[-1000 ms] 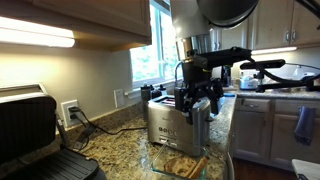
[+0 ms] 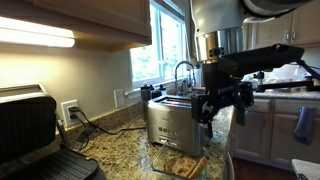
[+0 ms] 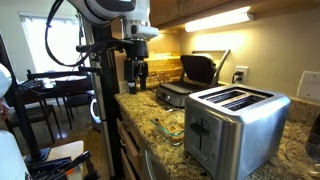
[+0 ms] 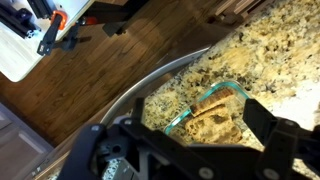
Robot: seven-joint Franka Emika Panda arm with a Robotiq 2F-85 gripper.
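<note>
My gripper is open, its dark fingers standing apart at the bottom of the wrist view with nothing held between them. Below them on the counter is a clear container with a teal rim (image 4: pixel 240 91), near the counter's curved edge. Something brownish, perhaps food (image 4: pixel 213 98), shows in it, too unclear to name. Exterior view 1 has the glass container (image 2: pixel 160 158) in front of the toaster (image 2: pixel 172 124), with the gripper (image 2: pixel 207 118) above and to its right. From the other side, the container (image 3: pixel 171 128) sits beside the silver two-slot toaster (image 3: pixel 238 130).
A dark open grill press (image 3: pixel 200 72) stands at the back of the granite counter (image 2: pixel 112 152). Cords run to a wall outlet (image 2: pixel 71 112). Upper cabinets (image 2: pixel 85 18) overhang the counter. Wooden floor (image 4: pixel 130 55) lies beyond the counter edge.
In exterior view 1 the arm has shifted right and appears larger, uncovering more of the toaster's front. The container and toaster have stayed put.
</note>
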